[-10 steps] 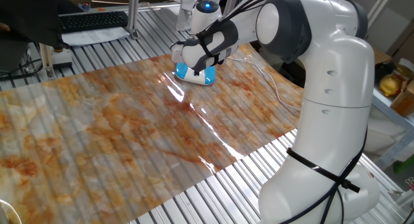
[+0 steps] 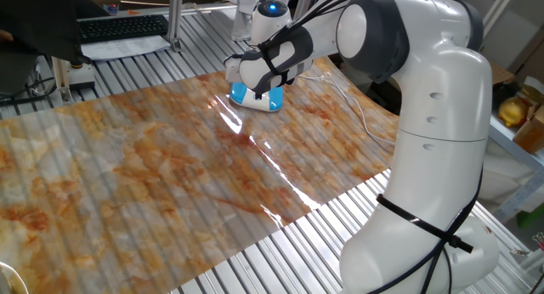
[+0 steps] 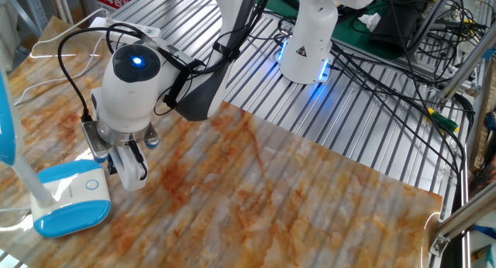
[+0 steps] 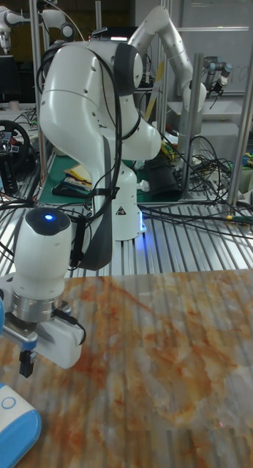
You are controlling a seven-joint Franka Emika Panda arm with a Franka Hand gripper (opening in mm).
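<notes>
A blue-and-white desk lamp stands on the marbled board, its base (image 3: 71, 200) at the left of exterior view 2 with a round button (image 3: 92, 184) on top. The lamp's stem and blue head (image 3: 6, 121) are cut off by that view's left edge. Just above and beside the base hangs my gripper (image 4: 27, 364), its dark fingertips pointing down and apparently clear of the lamp. The hand's white body hides much of the fingers, so whether they are parted cannot be made out. In exterior view 1 the arm covers the gripper, and part of the lamp base (image 2: 258, 100) shows below it.
The marbled board (image 2: 127, 175) is bare over most of its area. A white cable (image 2: 361, 111) runs along its far right side. A keyboard (image 2: 123, 28) lies beyond the board, and slatted metal table (image 3: 372, 163) surrounds it. Loose black cables (image 3: 403, 113) lie near the arm's base.
</notes>
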